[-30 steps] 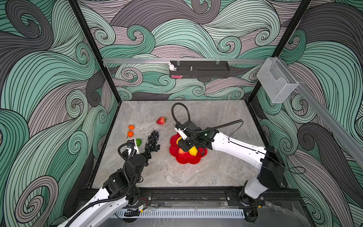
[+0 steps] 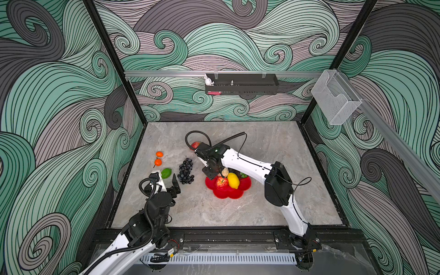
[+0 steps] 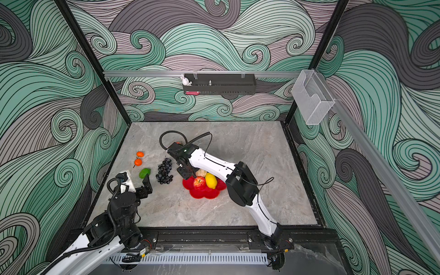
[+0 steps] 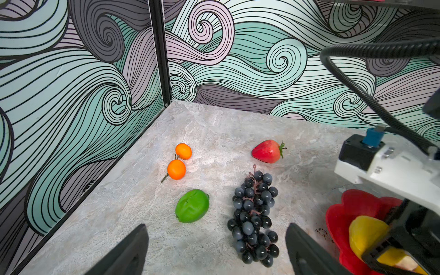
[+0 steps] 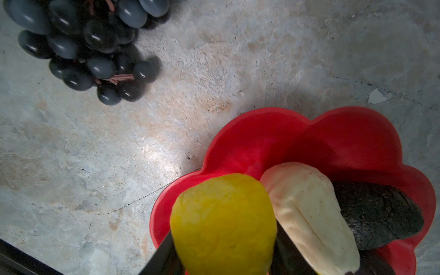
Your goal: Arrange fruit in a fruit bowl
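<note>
My right gripper is over the left part of the red flower bowl [image 2: 226, 194], around a yellow fruit [image 5: 222, 215]; whether its fingers grip it is unclear. The bowl holds an apple [image 2: 221, 182], a lemon [image 2: 233, 180], a pale fruit [image 5: 304, 206] and dark items [image 5: 375, 213]. Left of it lie black grapes [image 4: 252, 220], a green lime [image 4: 191, 206], two small oranges [image 4: 176, 169] and a strawberry [image 4: 268, 151]. My left gripper stands open at the front left, near the lime, nothing between its fingers.
The grey table [image 3: 275, 146] is clear at the back and right. Swirl-patterned walls surround it. A black shelf [image 2: 240, 84] and a mesh basket [image 2: 334, 98] hang on rails above. The right arm crosses the bowl's back side and hides part of it.
My right arm has swung leftward, its cable now over the strawberry in the top left view. The left arm has drawn back slightly to the left.
</note>
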